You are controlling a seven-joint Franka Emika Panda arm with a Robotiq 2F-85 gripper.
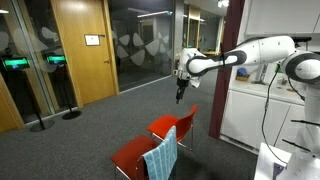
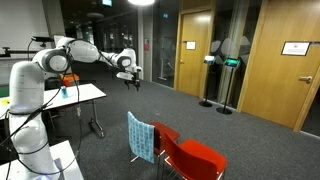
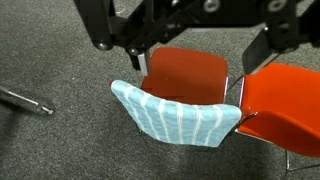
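Note:
A light blue towel with white stripes [image 3: 175,118] hangs over the backrest of a dark red chair [image 3: 190,75]. In exterior view 1 the towel [image 1: 160,160] is at the bottom centre; in exterior view 2 it [image 2: 141,138] hangs on the left chair's back. A brighter orange-red chair [image 3: 285,105] stands beside that one. My gripper [image 1: 181,89] is open in the air, well above the chairs. Seen from the wrist, the gripper has its fingers wide apart with nothing held between them, and the towel lies below.
Grey carpet [image 1: 70,150] spreads clear around the chairs. A white table [image 2: 75,92] stands near the arm's base. Two dark stands with green-lit tops [image 2: 229,80] are against the far wall, near the wooden doors [image 2: 274,85]. A metal leg [image 3: 25,102] shows at the wrist view's left.

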